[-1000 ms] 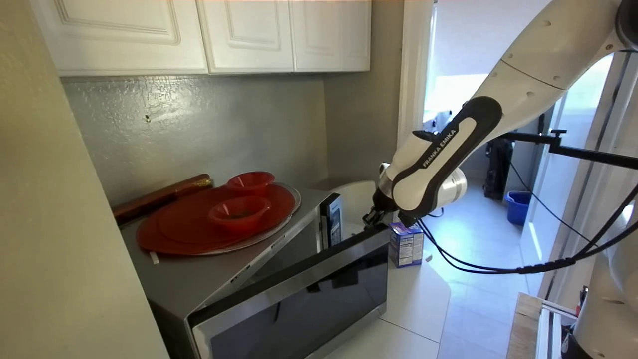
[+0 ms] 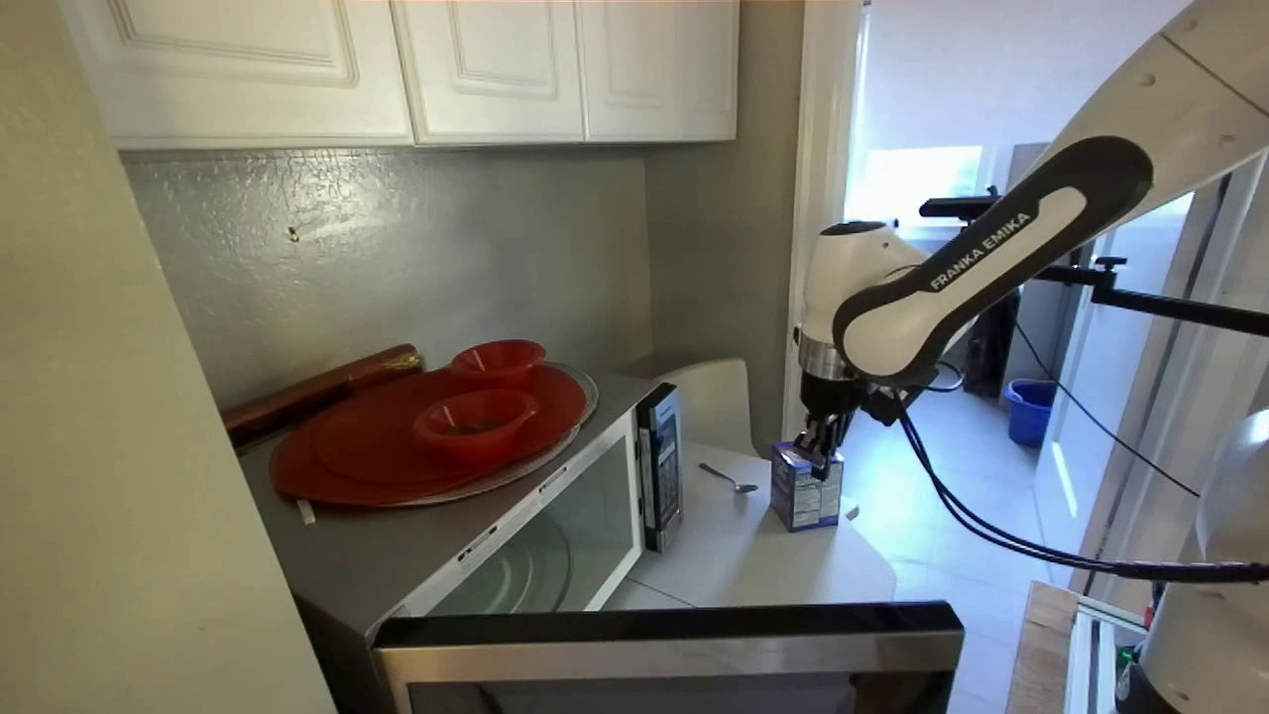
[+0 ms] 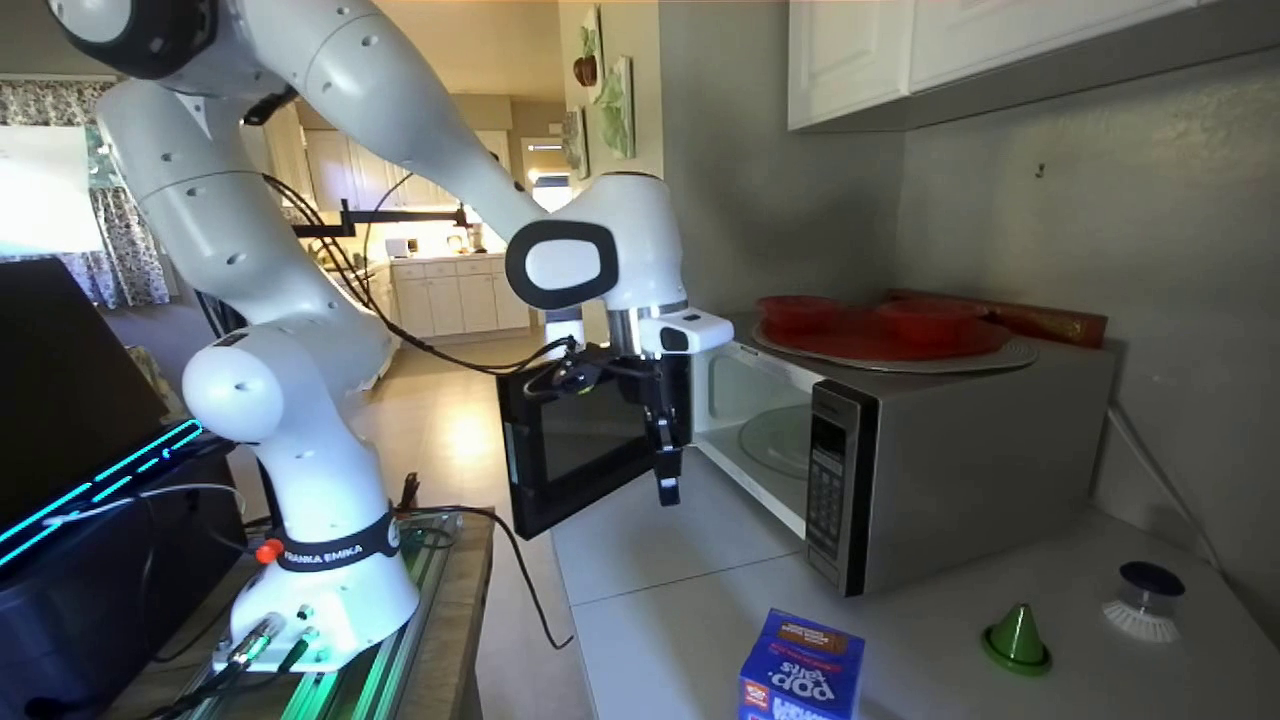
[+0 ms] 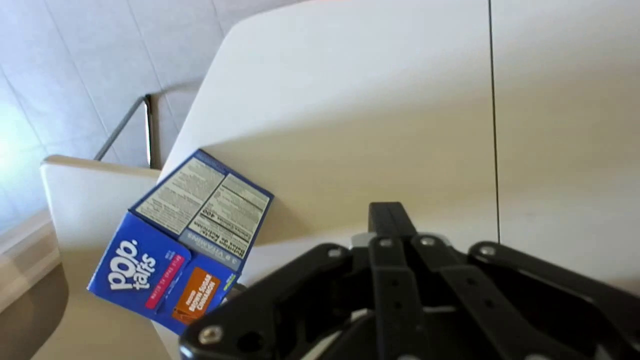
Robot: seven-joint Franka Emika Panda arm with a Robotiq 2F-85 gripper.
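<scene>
The microwave (image 3: 984, 444) stands on the white table, its door (image 2: 666, 654) swung wide open and its inside showing a glass turntable (image 3: 777, 439). My gripper (image 3: 668, 490) points down above the table in front of the opening, clear of the door. In the wrist view its black fingers (image 4: 393, 225) are pressed together and nothing shows between them. A blue Pop-Tarts box (image 4: 174, 240) stands near the table's edge, apart from the gripper in the wrist view. A spoon (image 2: 728, 478) lies on the table between that box and the microwave.
Red bowls (image 2: 477, 426) rest on a red round mat (image 2: 357, 446) atop the microwave. A green cone (image 3: 1017, 636) and a brush (image 3: 1143, 600) sit beside the microwave. The table middle (image 4: 372, 132) is bare. White cabinets (image 2: 488, 71) hang overhead.
The microwave door has swung much wider open, uncovering the inside and the spoon. My arm has risen away from the door's edge, and the gripper now points down.
</scene>
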